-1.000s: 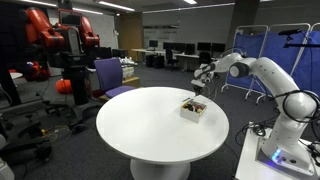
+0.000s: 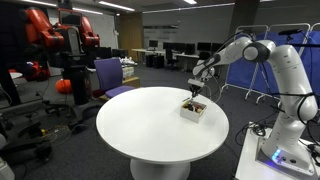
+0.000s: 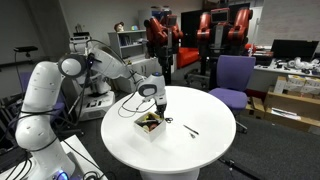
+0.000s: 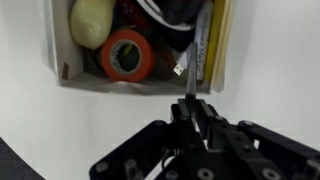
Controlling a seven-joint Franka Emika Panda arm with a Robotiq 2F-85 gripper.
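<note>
My gripper is shut on a slender grey object (image 4: pixel 192 65), whose far end points over the right side of a small open box (image 4: pixel 130 88). What the object is cannot be made out. In the box lie an orange tape roll (image 4: pixel 128 55), a pale yellowish rounded item (image 4: pixel 90 22) and a dark cable with a metal plug. In exterior view 1 the gripper (image 2: pixel 194 91) is low at the far edge of the box (image 2: pixel 190 115); whether the held object touches the contents cannot be told.
Beside the box on the round white table (image 3: pixel 190 152) lie a small dark item (image 3: pixel 169 119) and a thin pen-like item (image 3: pixel 191 131). Most of the tabletop is bare. A purple chair (image 3: pixel 235 80) stands behind the table.
The arm has reached in from the back right and come down towards the box, which stays in the same place.
</note>
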